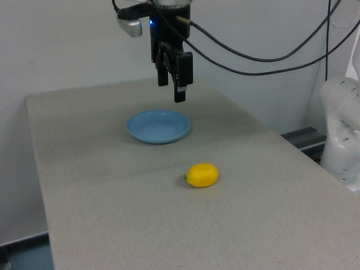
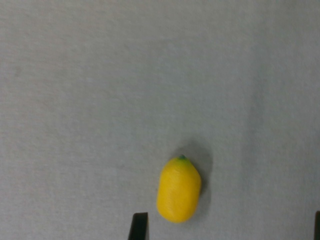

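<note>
A yellow lemon (image 1: 201,175) with a green tip lies on the table in front of a blue plate (image 1: 158,126), and the plate is empty. My black gripper (image 1: 171,90) hangs high in the air above the table, over the lemon's area, with its fingers apart and nothing between them. In the wrist view the lemon (image 2: 178,190) is low in the middle, and the two fingertips show at the bottom edge, wide apart. The plate is out of that view.
The grey table (image 1: 112,219) is otherwise clear. A white robot arm base (image 1: 343,135) stands beyond its right edge, walls rise behind, and black cables loop from the gripper to the right.
</note>
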